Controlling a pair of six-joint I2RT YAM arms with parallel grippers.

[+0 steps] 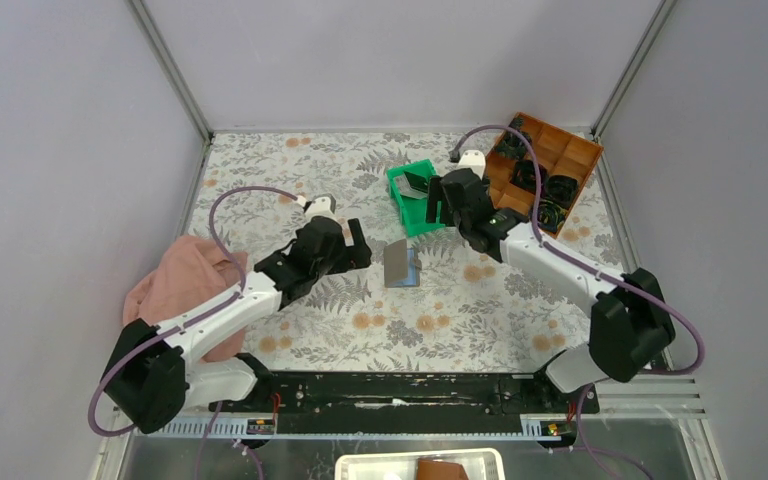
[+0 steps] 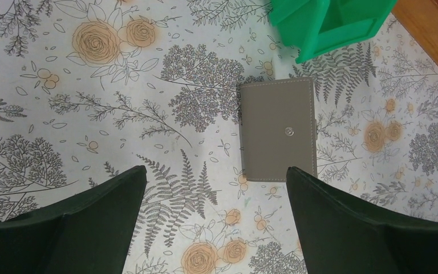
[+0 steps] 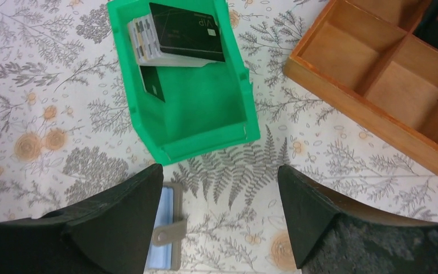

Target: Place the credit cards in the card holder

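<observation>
A green tray (image 3: pixel 202 108) holds a stack of cards, black-topped (image 3: pixel 188 34), in its back part. The grey card holder lies flat on the table below the tray; in the right wrist view its blue inner sleeve shows, partly behind a finger. My left gripper (image 1: pixel 356 245) hangs open left of the card holder, with nothing between its fingers. My right gripper (image 1: pixel 450 200) is over the right side of the green tray, its fingers apart and empty.
A wooden compartment box (image 3: pixel 348 80) with black coiled items stands at back right. A pink cloth (image 1: pixel 180 285) lies at left. A white tray (image 1: pixel 370 465) sits beyond the front edge. The table's middle front is clear.
</observation>
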